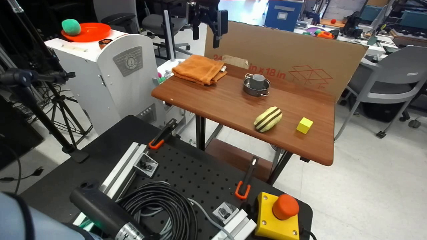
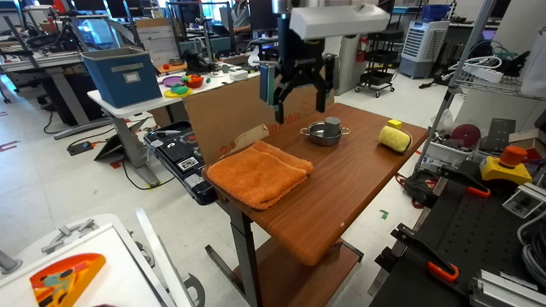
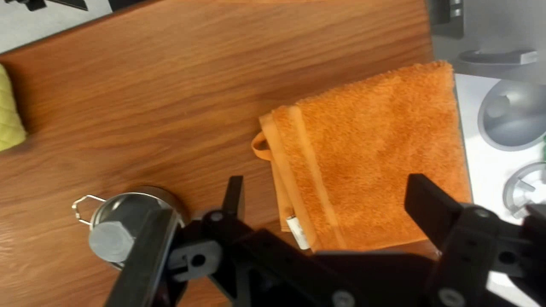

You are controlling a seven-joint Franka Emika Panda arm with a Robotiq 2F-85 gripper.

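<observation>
My gripper is open above the table, its fingers wide apart and nothing between them. Below it in the wrist view lies a folded orange towel, with a loop and a white tag along one edge. In exterior view 2 the gripper hangs well clear of the tabletop, near the cardboard. A small two-handled metal pot stands mid-table with a grey object in it. Near the table's other end are a yellow, dark-striped rounded item and a yellow cube.
Cardboard stands upright along the table's far edge. Bare wood stretches between the towel, pot and striped item. A white toy-kitchen unit stands close to the towel end. A black bench with clamps lies opposite the cardboard.
</observation>
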